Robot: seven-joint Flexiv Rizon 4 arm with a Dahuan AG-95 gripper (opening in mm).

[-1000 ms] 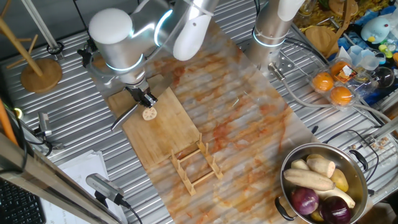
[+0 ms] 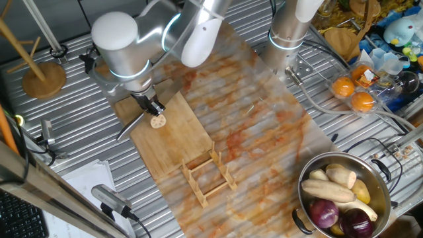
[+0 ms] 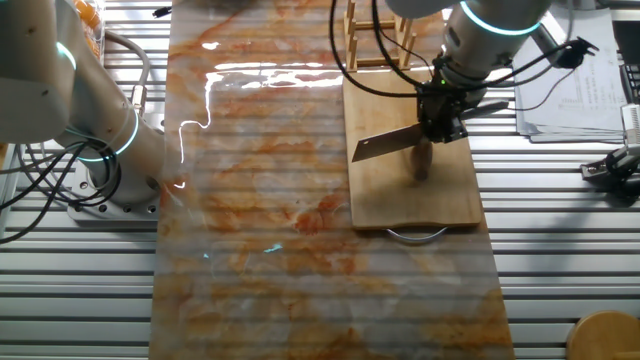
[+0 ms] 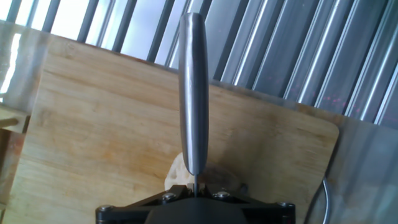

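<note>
A knife is clamped in my gripper; its grey metal handle sticks out on one side and its broad blade on the other. Under the gripper, a pale piece with holes in its cut face, like lotus root, rests on the wooden cutting board. In the wrist view the root piece is partly covered by the handle and the fingers. Whether the blade touches the root cannot be told.
A small wooden rack stands at the board's end. Further off is a steel pot of vegetables. The base of my arm stands across the marbled mat, whose middle is clear. A camera-like device sits near the board.
My arm and the knife shifted slightly left over the last second. The root piece shifted a little with them. The knife stays gripped throughout.
</note>
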